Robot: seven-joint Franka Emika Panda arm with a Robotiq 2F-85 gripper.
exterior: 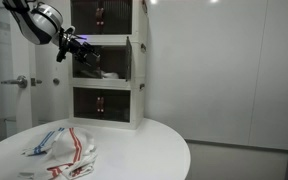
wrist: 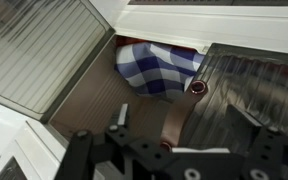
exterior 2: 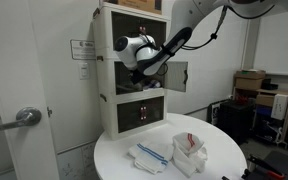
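My gripper is open at the cabinet's middle compartment, with its fingers apart and no object gripped. In the wrist view, a blue-and-white checkered cloth (wrist: 159,68) with some red beside it lies inside, beyond the fingers. A brown curved handle (wrist: 179,118) on the ribbed clear door shows between me and the cloth. From outside, the white cabinet (exterior 2: 107,75) stands at the back of the table, its middle door (exterior 2: 172,76) swung out. The arm reaches in front of that compartment; whether a finger touches the door or handle, I cannot tell.
On the round white table (exterior: 149,155) lie two crumpled cloths, a blue-striped one (exterior 2: 149,157) and a red-striped one (exterior 2: 190,152). A grey door handle (exterior 2: 20,118) is on the left. The table's right side is clear.
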